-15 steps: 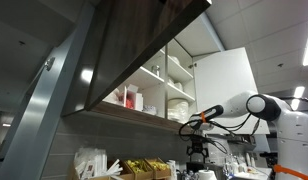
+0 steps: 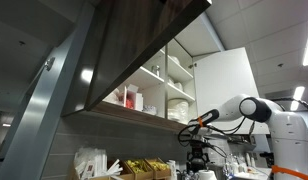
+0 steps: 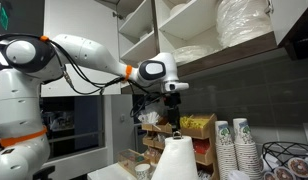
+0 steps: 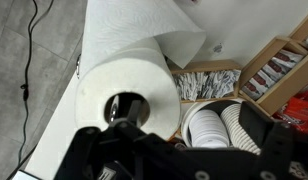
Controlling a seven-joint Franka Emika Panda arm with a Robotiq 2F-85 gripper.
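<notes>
A white paper towel roll (image 3: 176,157) stands upright on the counter in exterior view 2, with my gripper (image 3: 175,127) just over its top. Seen from above in the wrist view, the roll (image 4: 128,92) shows its round end and dark core hole, and a loose sheet extends upward. My gripper is open, its dark fingers (image 4: 256,128) apart; one overlaps the roll in this view and the other lies to its right. Whether a finger touches the roll, I cannot tell. Exterior view 1 shows the gripper (image 2: 197,158) small, low at the right.
Stacked paper cups (image 3: 225,148) stand right of the roll, near a rack of cup lids (image 3: 284,160). Behind is a wooden organizer (image 3: 201,126) with packets. An open cabinet (image 2: 154,82) with dishes hangs above. A cable (image 4: 29,60) runs at the left of the wrist view.
The gripper has come down slightly toward the roll over the last second. The surroundings look the same.
</notes>
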